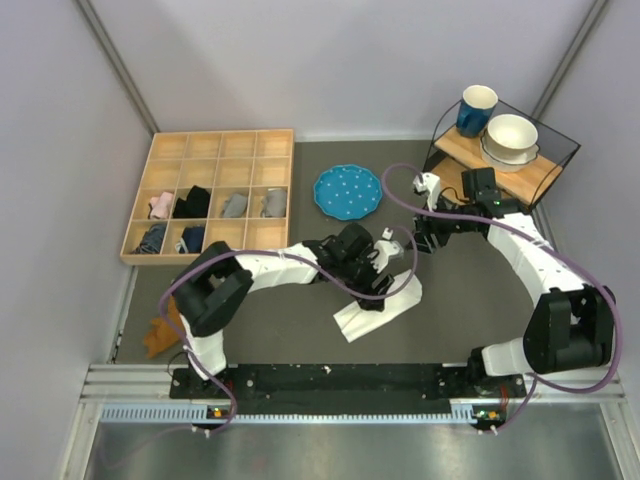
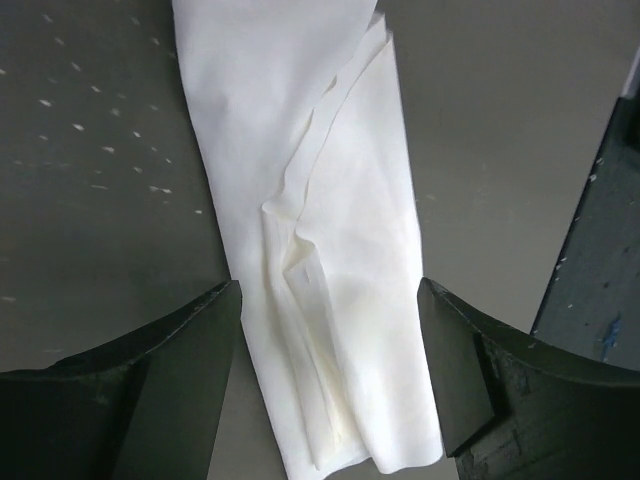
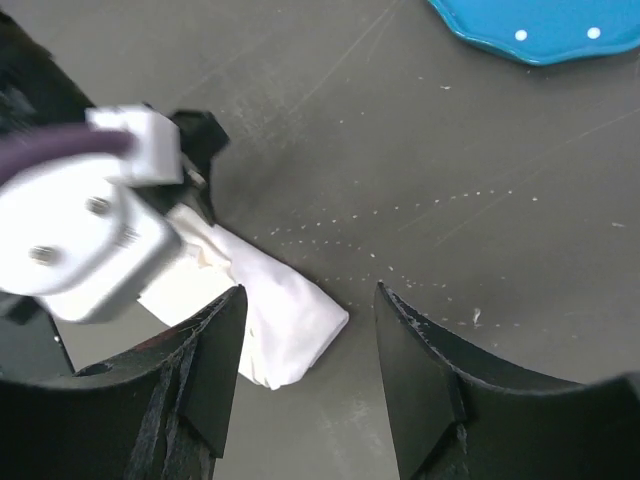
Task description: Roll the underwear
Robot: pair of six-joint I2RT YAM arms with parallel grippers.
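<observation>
The white underwear lies flat on the grey table as a long folded strip with creased layers along its middle. My left gripper is over it; in the left wrist view the cloth runs between the parted fingers, apparently below them. My right gripper is off to the upper right, open with nothing between its fingers; its view shows the cloth below and the left gripper's housing beside it.
A blue dotted plate sits behind. The wooden sorter with several garments is at back left, a shelf with dishes at back right, an orange item at front left.
</observation>
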